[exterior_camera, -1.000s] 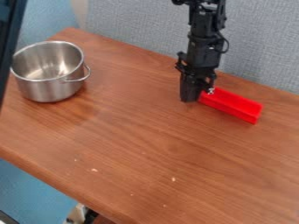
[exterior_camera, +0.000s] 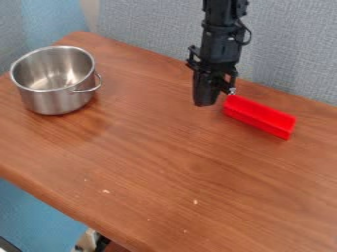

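My black gripper hangs at the back middle of the wooden table, its fingertips pointing down just left of a red elongated block. The gripper looks shut, with nothing visible between its fingers. The block lies on the table at the right, angled toward the front right, its back end close beside the gripper.
A steel pot with a side handle stands at the back left. The middle and front of the wooden table are clear. A grey padded wall borders the back.
My gripper has risen and shifted a little left, away from the red block's end. The block looks unmoved.
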